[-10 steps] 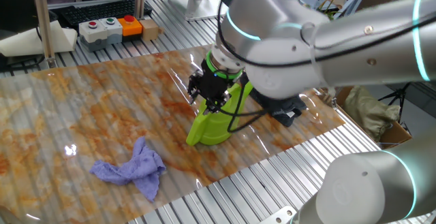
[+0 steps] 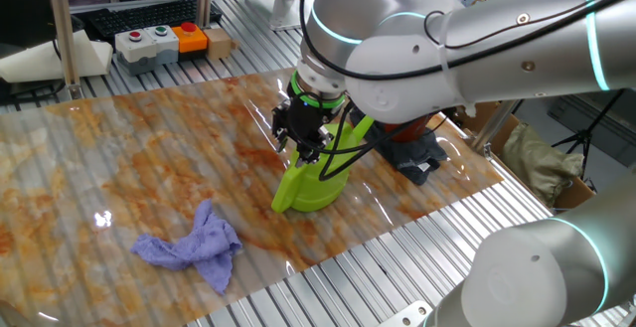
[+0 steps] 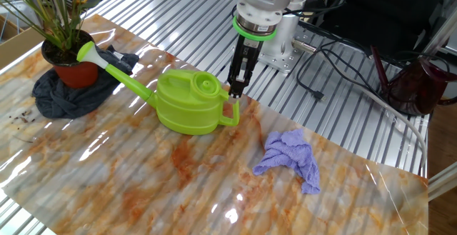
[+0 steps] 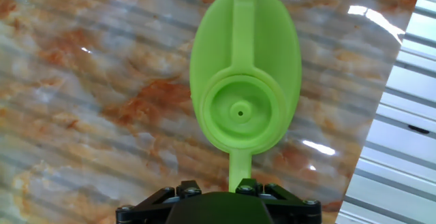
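A bright green watering can (image 3: 189, 110) stands upright on the marbled sheet, its long spout pointing to the back left in exterior view 2. Its handle (image 3: 236, 113) is on the side nearest my arm. My gripper (image 3: 236, 94) points down just over the top of that handle. Seen from the wrist, the can (image 4: 204, 54) lies straight ahead, and its handle bar (image 4: 240, 166) runs down towards the right finger (image 4: 249, 186). A gap shows between the fingertips, so the gripper looks open. Whether a finger touches the handle cannot be made out.
A crumpled purple cloth (image 3: 289, 156) lies on the sheet. Behind the spout, a potted plant (image 3: 76, 71) rests on a dark cloth (image 3: 50, 99). A dark red jug (image 3: 414, 85) stands at the far right. The front of the marbled sheet (image 3: 143, 192) is clear.
Over the last second my arm has swung slightly left in exterior view 1 and the gripper has become more upright near the handle. The can and purple cloth have not moved.
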